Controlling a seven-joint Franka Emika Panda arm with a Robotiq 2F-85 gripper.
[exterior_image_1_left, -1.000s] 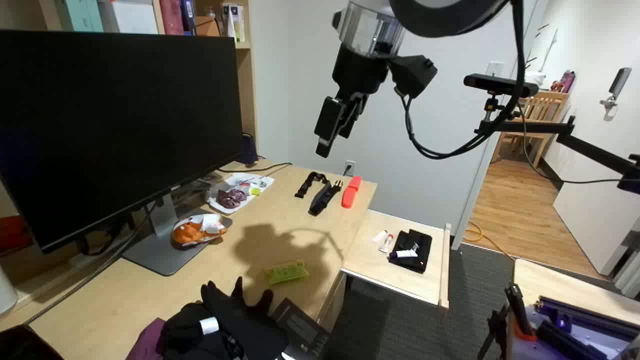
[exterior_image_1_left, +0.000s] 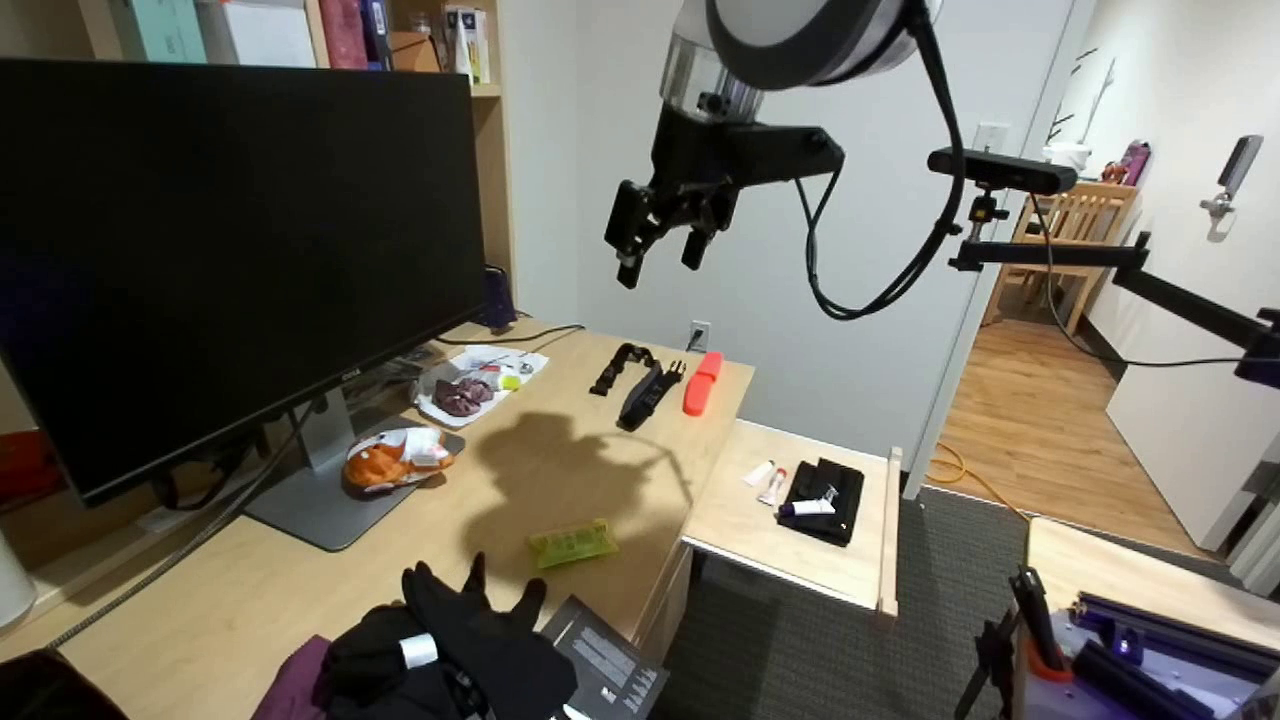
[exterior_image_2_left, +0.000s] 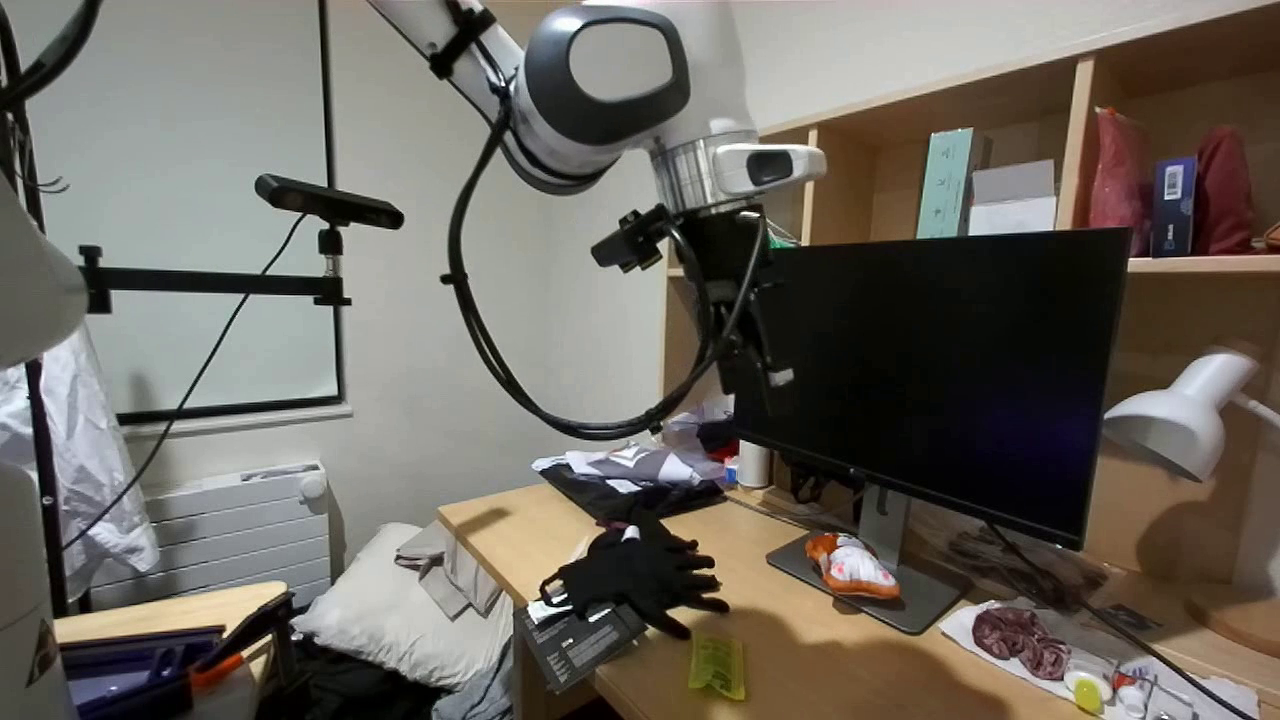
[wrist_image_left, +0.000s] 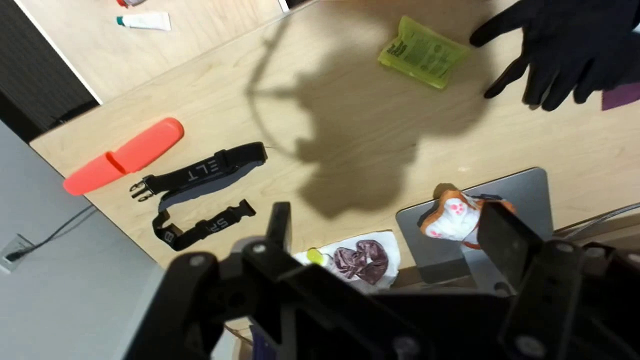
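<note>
High over the desk, my gripper (exterior_image_1_left: 662, 266) hangs open, its two fingers spread with nothing between them. In the wrist view the fingers frame the lower middle, well above the desktop. Below lie a black belt (wrist_image_left: 201, 175) with buckles, a red case (wrist_image_left: 141, 147) and a yellow-green packet (wrist_image_left: 424, 54). A white tray (wrist_image_left: 391, 243) holds a dark mauve scrunchie (wrist_image_left: 361, 261) and small items. An orange-and-white plush toy (wrist_image_left: 454, 216) rests on the monitor's base (wrist_image_left: 534, 192). Black gloves (wrist_image_left: 558, 51) lie at the wrist view's upper right.
A large monitor (exterior_image_1_left: 240, 252) stands along the desk's back side. Beside the desk, an open drawer (exterior_image_1_left: 756, 534) holds small tubes and a black pouch (exterior_image_1_left: 846, 480). A camera on a stand (exterior_image_1_left: 1002, 170) rises to the right. The desk's middle is clear.
The arm has moved and its wrist has turned, so the two fingers now show apart in the first exterior view. The gripper sits slightly higher and left. Objects on the desk have stayed put.
</note>
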